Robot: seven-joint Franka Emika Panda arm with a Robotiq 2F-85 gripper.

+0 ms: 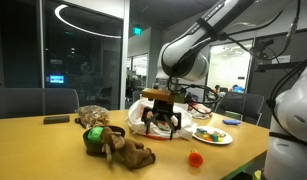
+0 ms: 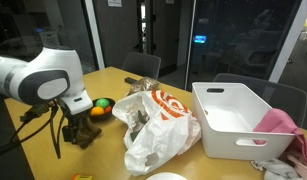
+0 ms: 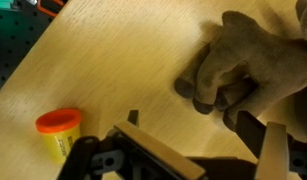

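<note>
My gripper hangs above the table with its fingers spread and nothing between them. In the wrist view the gripper is at the bottom edge, its two fingertips well apart. A brown plush toy lies on the table at the upper right of that view, beyond the fingertips and apart from them. In exterior view 1 the plush toy rests against the front of a dark bowl. A small yellow tub with an orange-red lid stands to the left in the wrist view.
Green and orange round items sit in the bowl. Behind is a crumpled white bag with red print, beside a white bin with pink cloth over its edge. A plate holds colourful items. The table's left side holds a dark flat block and a clear bag of snacks in exterior view 1.
</note>
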